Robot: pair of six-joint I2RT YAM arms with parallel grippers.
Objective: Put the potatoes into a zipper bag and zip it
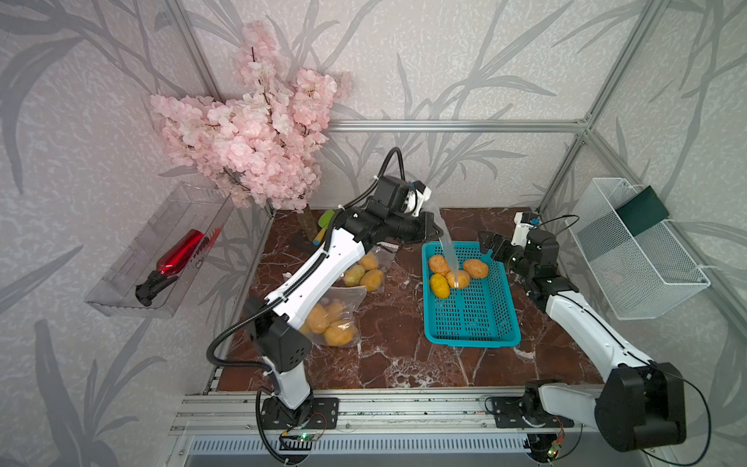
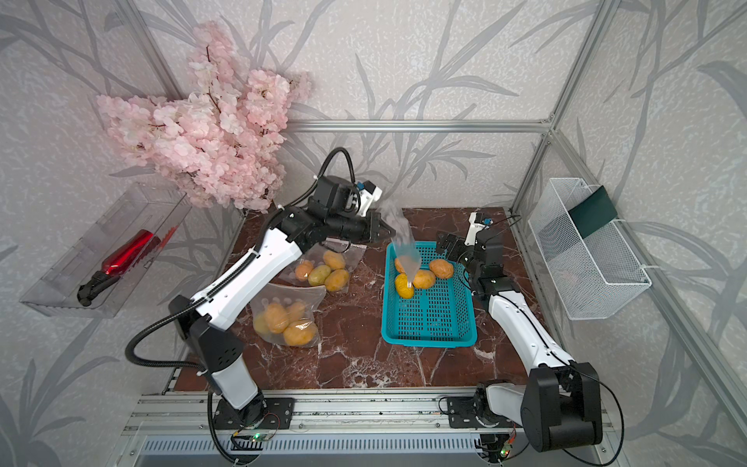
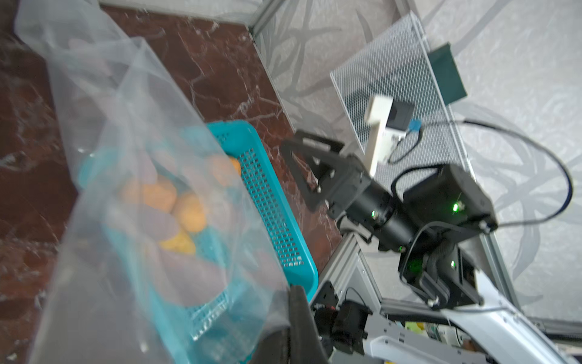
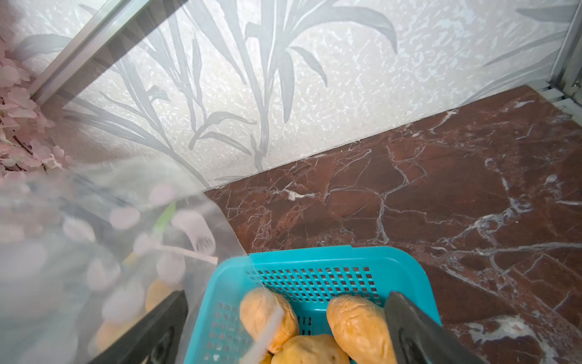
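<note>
A clear, empty-looking zipper bag (image 3: pixel 163 267) hangs from my left gripper (image 1: pixel 437 230), whose fingers are closed on its edge. Its lower end dangles over the teal basket (image 1: pixel 471 327), in front of the potatoes. Inside that basket lie several potatoes, among them a brown one (image 1: pixel 475 268) and a yellow one (image 1: pixel 439 285), grouped toward the back left. My right gripper is open above the basket's back right side, with nothing between its fingers; in the right wrist view the bag's film lies to its left, near one finger.
Two filled clear bags of potatoes (image 2: pixel 286 317) (image 2: pixel 333 268) lie on the left of the marble table. A green spatula (image 1: pixel 325 218) is partly hidden behind the left arm. A white wire rack (image 1: pixel 614 257) stands at the right wall. The table between bags and basket is clear.
</note>
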